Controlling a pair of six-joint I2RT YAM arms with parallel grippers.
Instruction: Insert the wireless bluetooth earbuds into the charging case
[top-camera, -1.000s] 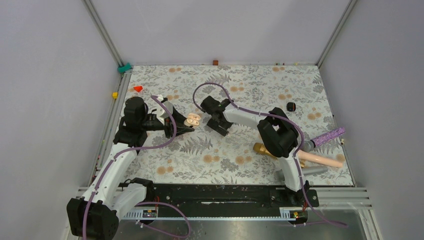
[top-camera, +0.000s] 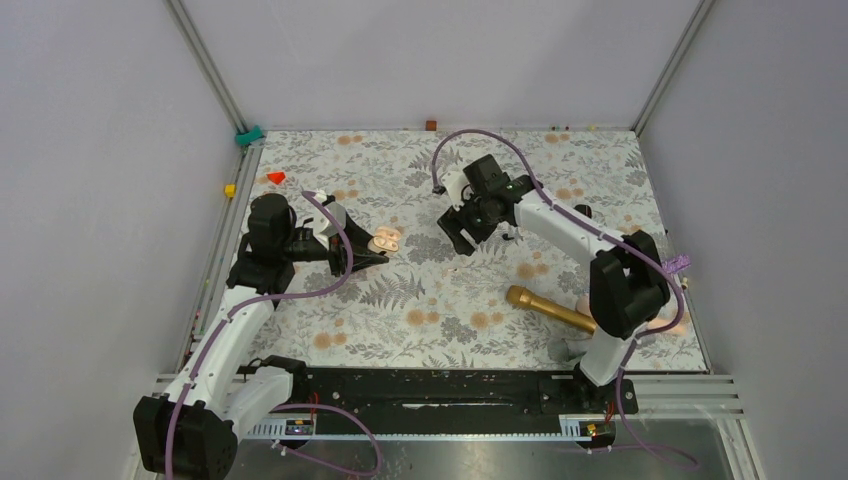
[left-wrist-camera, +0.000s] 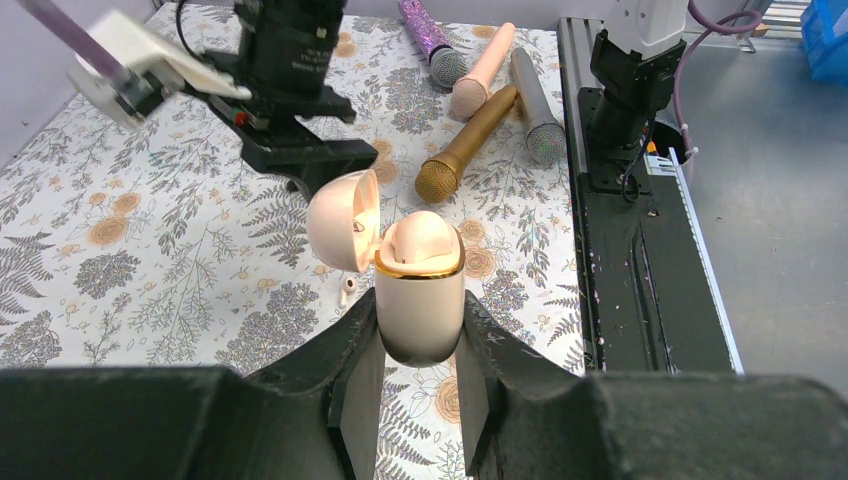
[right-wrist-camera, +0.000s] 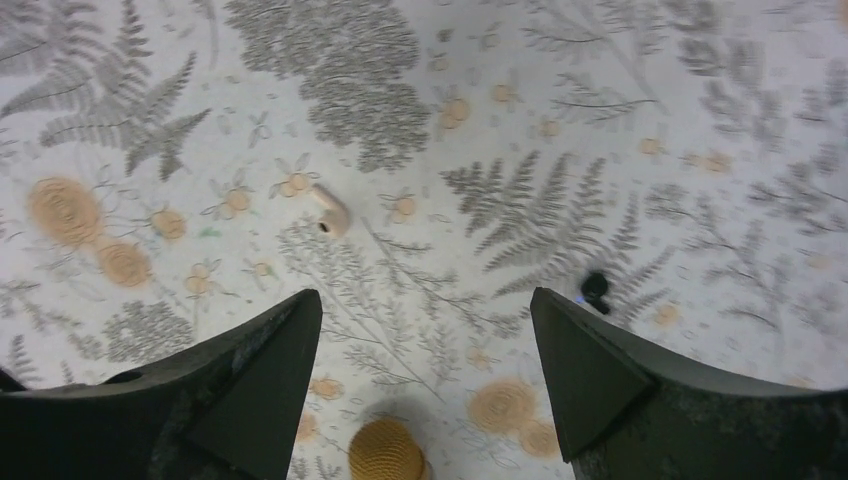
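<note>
The pale pink charging case (left-wrist-camera: 420, 305) has its lid (left-wrist-camera: 338, 225) standing open and is gripped by my left gripper; a rounded earbud top shows in it. My right gripper (top-camera: 462, 232) is open above the table, nothing visible between its fingers. In the right wrist view a pale earbud (right-wrist-camera: 332, 215) lies on the patterned table beyond the right fingertips, and a small dark object (right-wrist-camera: 595, 288) lies further right.
A gold microphone (top-camera: 540, 308), a purple one (left-wrist-camera: 425, 30), a pink one and a silver one lie at the right of the table. A red triangle (top-camera: 276, 178) is at the back left. The back middle is clear.
My right gripper and arm have risen and moved toward the back right, uncovering the spot with the pale earbud. The left gripper holds the case where it was.
</note>
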